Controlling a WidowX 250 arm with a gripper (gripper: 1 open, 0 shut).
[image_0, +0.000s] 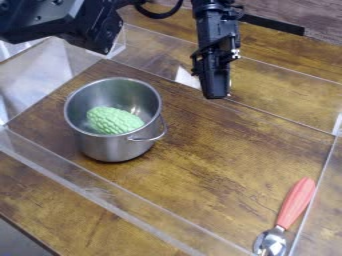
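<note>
My black gripper (214, 88) points down over the back middle of the wooden surface, shut, with nothing visible between its fingers. A steel pot (123, 146) with a handle sits at the left, holding a bumpy pale green oblong item (112, 118). A utensil with a red handle (295, 202) and metal head lies at the front right.
Clear plastic walls border the wooden work surface (201, 185). A small white patch (186, 76) shows beside the gripper. The middle and back right of the surface are free.
</note>
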